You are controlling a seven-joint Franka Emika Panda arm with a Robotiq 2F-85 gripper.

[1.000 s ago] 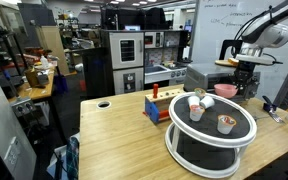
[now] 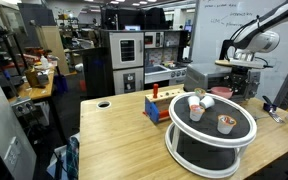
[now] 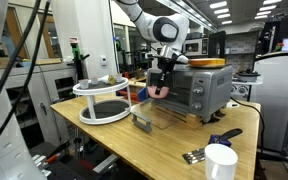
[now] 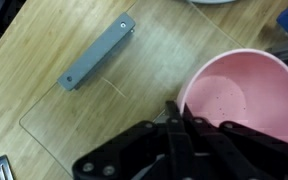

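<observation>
A pink bowl (image 4: 246, 98) fills the right side of the wrist view, its rim between the black fingers of my gripper, which is shut on it. In exterior view 2 the bowl (image 3: 158, 92) hangs in front of the toaster oven (image 3: 198, 92), above the lowered clear door with its grey handle (image 3: 141, 122). Exterior view 1 shows the bowl (image 2: 222, 91) small, behind the round stand. The bowl's inside looks empty where it shows.
A two-tier white round stand (image 3: 90, 91) with cups on top is beside the oven. A dark-handled utensil (image 3: 224, 136), a slotted tool (image 3: 194, 156) and a white cup (image 3: 220, 163) are on the wooden table. Its near middle is clear.
The arm and the pink bowl have shifted slightly, with the bowl a little lower behind the round stand. Objects on the stand have stayed put.
</observation>
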